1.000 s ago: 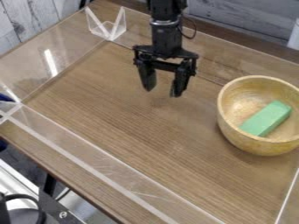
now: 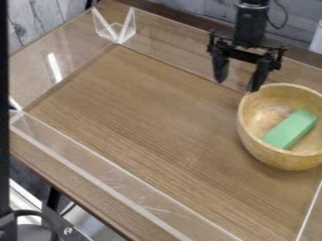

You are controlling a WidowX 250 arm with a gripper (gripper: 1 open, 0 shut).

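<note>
My black gripper (image 2: 247,66) hangs at the upper right, its two dark fingers spread open with nothing visible between them, just above and behind the rim of a cream-coloured bowl (image 2: 261,142). Inside the bowl lies a green rectangular block (image 2: 291,129), tilted along the bowl's right part.
The wooden table (image 2: 132,132) is clear across the middle and front. Clear plastic strips run along its left, back and front edges. A clear bracket (image 2: 115,29) stands at the back left. Dark equipment sits beyond the lower-left edge.
My gripper has moved right, from the upper middle to near the bowl's far side. The bowl and green block have not visibly moved.
</note>
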